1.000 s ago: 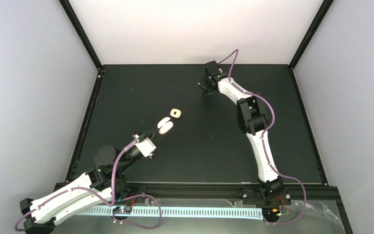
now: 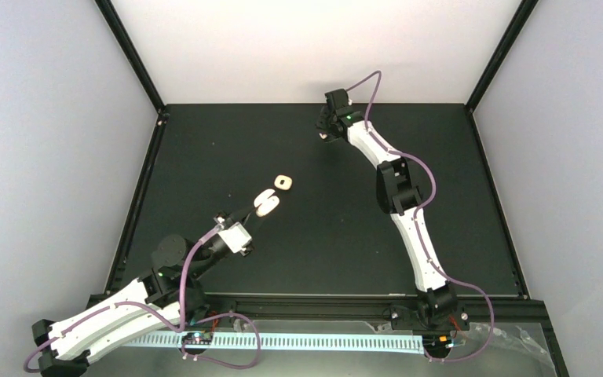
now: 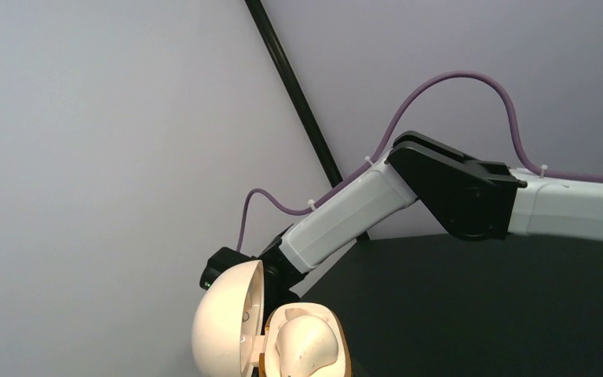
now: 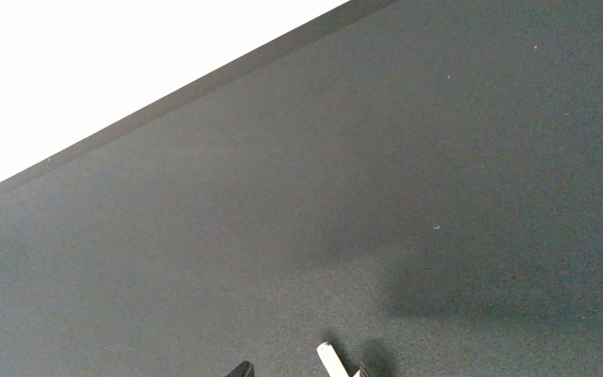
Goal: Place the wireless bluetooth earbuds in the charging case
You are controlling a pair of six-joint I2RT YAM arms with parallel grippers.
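Observation:
The open charging case is held by my left gripper toward the lower middle of the top view. In the left wrist view its round lid stands upright beside the base, which has a white piece in its well. My right gripper is at the back of the mat, over a small white earbud; its dark fingertips barely show at the bottom edge of the right wrist view, apparently apart, and whether they touch the earbud cannot be told.
A small cream square piece lies just behind the case. The dark mat is otherwise largely clear. A white back wall rises close behind my right gripper, with side walls left and right.
The right arm shifted slightly toward the back wall and slightly left in the top view. The left arm and case are unmoved.

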